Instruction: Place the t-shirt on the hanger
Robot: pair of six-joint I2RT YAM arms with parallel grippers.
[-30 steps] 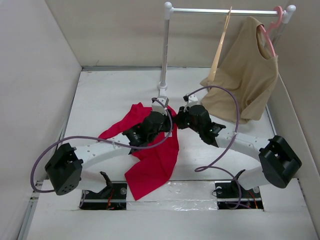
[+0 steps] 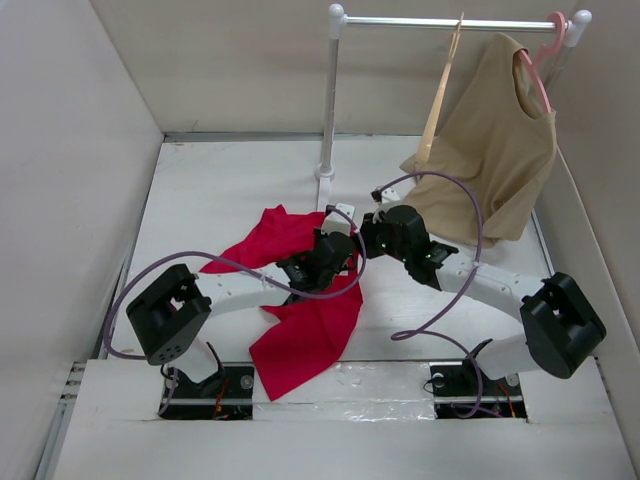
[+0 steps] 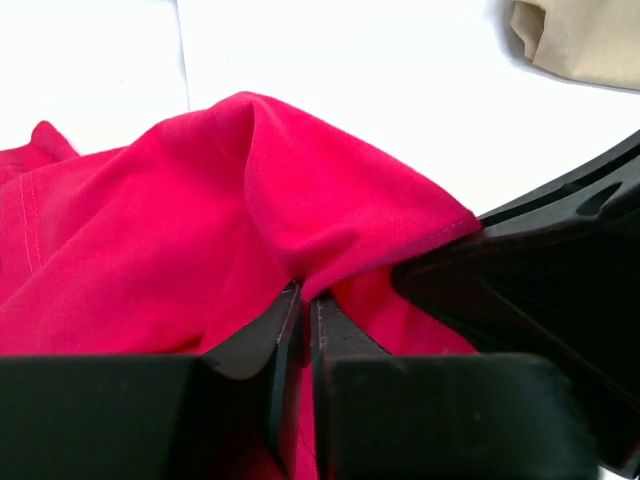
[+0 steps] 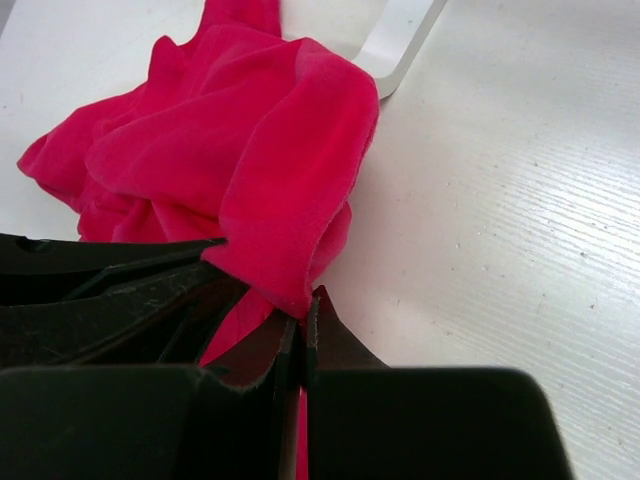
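The red t-shirt lies bunched on the table, its upper right part gathered up between my grippers. My left gripper has a fold of red cloth running in between its fingertips; whether it is closed on it is hard to tell. My right gripper is shut on the red cloth, close to the left one. Each gripper appears large in the other's wrist view, half covered by fabric. In the top view both meet near the table's middle, below the rack's upright.
A rack carries an empty wooden hanger and a pink hanger with a beige garment at the right. Its upright stands behind the grippers. The table's right part is clear.
My left gripper has moved rightward and toward the front, up to the right gripper. The right gripper and cloth have shifted slightly to the right.
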